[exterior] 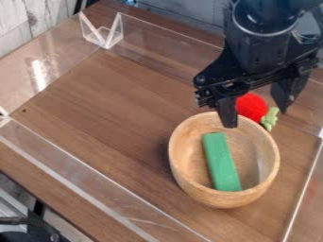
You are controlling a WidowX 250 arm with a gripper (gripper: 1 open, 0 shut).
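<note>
My black gripper (pixel 256 107) is open at the upper right, its fingers hanging just behind and above a wooden bowl (pixel 191 176). In the bowl lies a green oblong block (pixel 221 161). A red round object (pixel 251 105) with green leaves sits behind the bowl, partly hidden by the gripper. The red object shows between the fingers.
The wooden tabletop (pixel 101 118) is clear on the left and middle. A clear acrylic stand (pixel 101 31) is at the back left. Transparent rails run along the table's edges.
</note>
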